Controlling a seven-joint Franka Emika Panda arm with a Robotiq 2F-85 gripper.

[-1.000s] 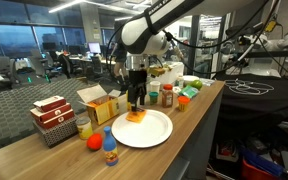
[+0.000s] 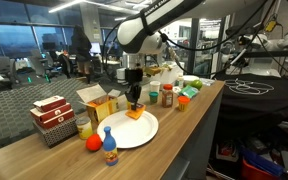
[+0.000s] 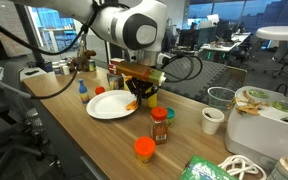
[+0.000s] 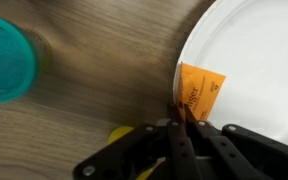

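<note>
An orange packet (image 4: 198,92) with dark lettering is over the white plate (image 4: 249,60) near its rim in the wrist view. My gripper is shut, with the packet's near end narrowing in between its fingertips. In the first exterior view the packet (image 2: 135,112) is just below the gripper (image 2: 134,103), over the far part of the plate (image 2: 124,134). From the second exterior view, the packet (image 3: 131,105) shows as a small tilted orange patch beside the plate's rim. Whether it touches the plate is unclear.
A red ball (image 2: 94,143) and a blue bottle (image 2: 110,150) stand close to the plate's near side. A yellow open box (image 2: 99,103) is behind it. Jars and a teal-lidded cup (image 4: 6,58) are on the other side. Bare wood (image 3: 119,145) lies in front.
The plate has shifted left in the first exterior view. The packet has risen slightly there and sits nearer the plate's far rim, while the gripper stays close above it.
</note>
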